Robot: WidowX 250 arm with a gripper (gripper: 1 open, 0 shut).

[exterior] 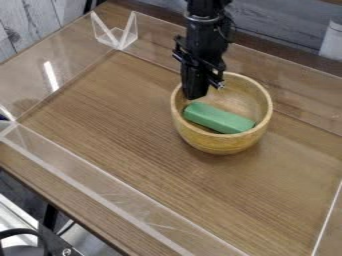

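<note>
A round yellow-tan bowl (225,143) rests on the wooden table, right of centre, with a green block (219,119) lying inside it. My black gripper (193,92) comes down from the top of the view to the bowl's left rim, its tip at or just inside the rim. It is shut; whether the rim is between its fingers is too small to tell.
The wooden table (100,130) is clear to the left and front. A clear angular object (118,32) is at the back left. A white object (334,40) stands at the back right edge.
</note>
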